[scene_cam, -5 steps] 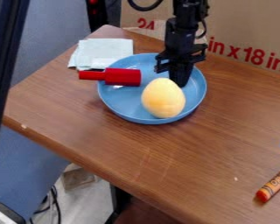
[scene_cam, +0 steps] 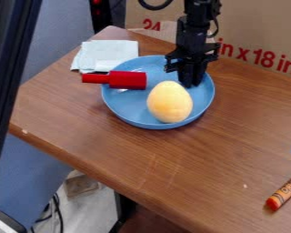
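The black gripper [scene_cam: 189, 65] reaches down over the back right of a blue plate [scene_cam: 135, 114]; its fingers are dark and overlapping, so their state is hard to tell. Just in front of it on the plate is a pale yellow, rounded object [scene_cam: 170, 102]. A red cylinder [scene_cam: 121, 80] lies at the plate's left, reaching past the rim. Whatever may be between or under the fingers is hidden.
A white folded cloth [scene_cam: 102, 55] lies at the back left. An orange-red stick [scene_cam: 285, 189] lies at the right edge. A cardboard box [scene_cam: 257, 36] stands behind. The table's front middle and left are clear.
The gripper has shifted slightly to the right at the back of the plate. The objects on the table look unmoved.
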